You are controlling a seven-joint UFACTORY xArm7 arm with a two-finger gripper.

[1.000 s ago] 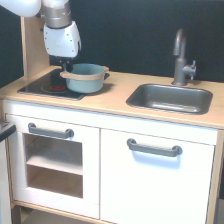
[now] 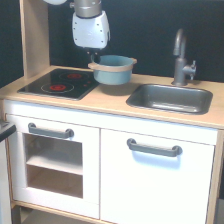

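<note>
A blue-green pot [image 2: 115, 74] with tan handles is right of the black stovetop [image 2: 60, 83], toward the back of the wooden counter. Its base looks clear of the burners; whether it hovers or touches the counter is hard to tell. My gripper [image 2: 94, 56] comes down from above at the pot's left side, by the near-left handle and rim. It appears shut on the pot there, though the fingertips are small and dark against the background.
A steel sink [image 2: 170, 97] with a grey faucet [image 2: 181, 60] lies to the right. Bare counter [image 2: 108, 102] stretches between stovetop and sink. Below are an open-fronted oven door [image 2: 55, 165] and a white cabinet door [image 2: 150, 180].
Gripper and pot have moved together to the right and higher in the view, off the right side of the stovetop. The sink and cabinets look the same.
</note>
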